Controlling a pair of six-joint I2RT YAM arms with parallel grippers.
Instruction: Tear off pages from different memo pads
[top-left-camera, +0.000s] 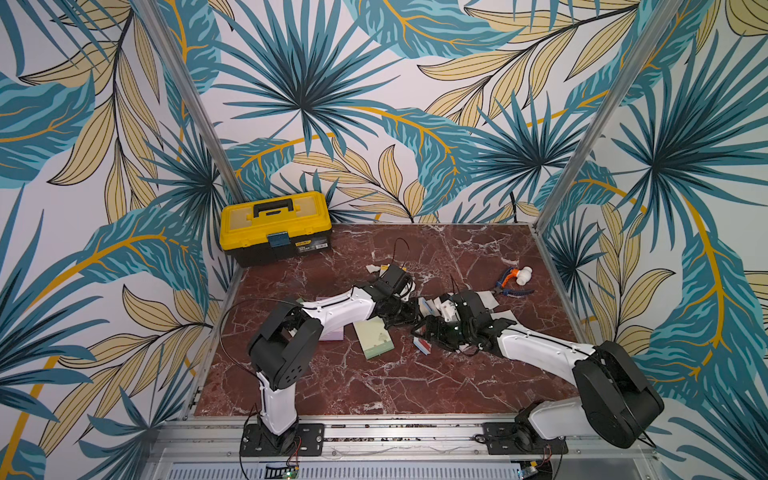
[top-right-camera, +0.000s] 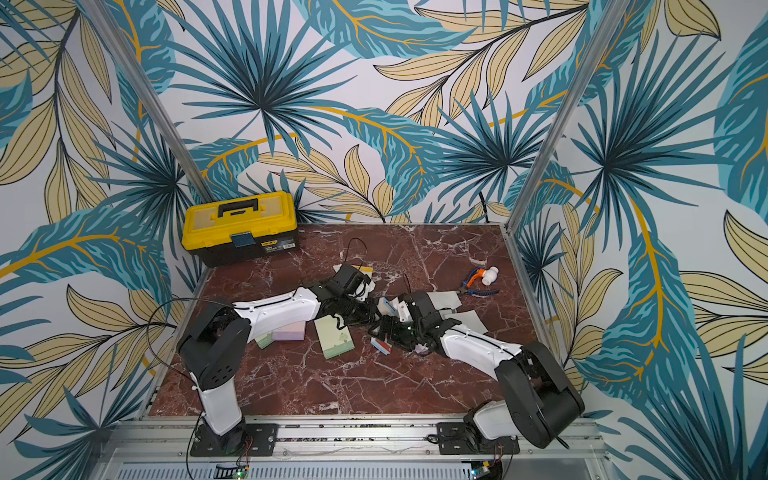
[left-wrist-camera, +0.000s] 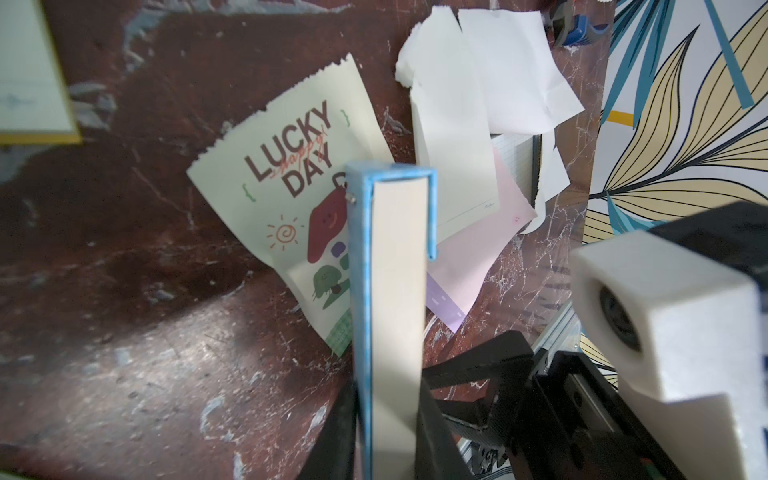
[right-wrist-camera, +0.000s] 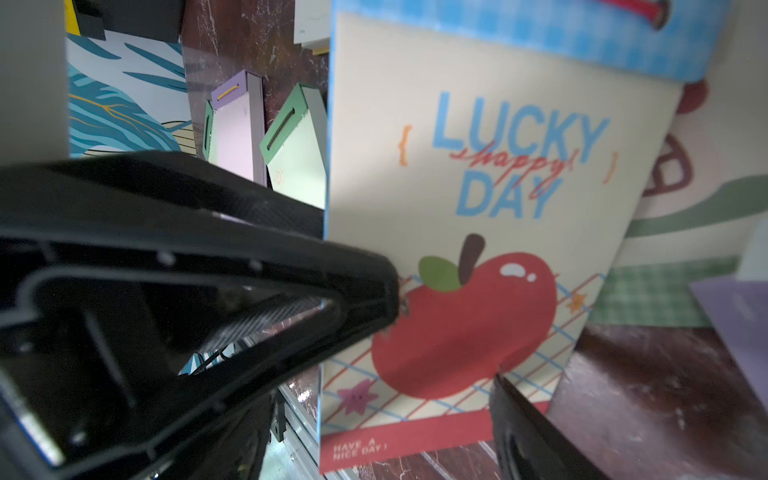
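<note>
A blue-edged memo pad with a red apple and "LUCKY DAY" on its cover (right-wrist-camera: 496, 320) stands on edge above the table. My left gripper is shut on this pad, one finger on each side; in the right wrist view its near finger (right-wrist-camera: 352, 280) lies across the cover. Beside the pad's lower part is my right gripper, its fingers apart and no page visibly pinched between them. Left of the arms' meeting place lie a green memo pad (top-left-camera: 373, 336) and a purple one (top-right-camera: 289, 331).
A loose "LUCKY DAY" sheet (left-wrist-camera: 312, 168) with a torn edge lies under the held pad. White loose sheets (left-wrist-camera: 512, 72) and a pink one (left-wrist-camera: 480, 264) are to its right. A yellow toolbox (top-left-camera: 276, 224) stands back left, blue-handled pliers (top-left-camera: 507, 276) back right, beside an orange and white object. The front table is clear.
</note>
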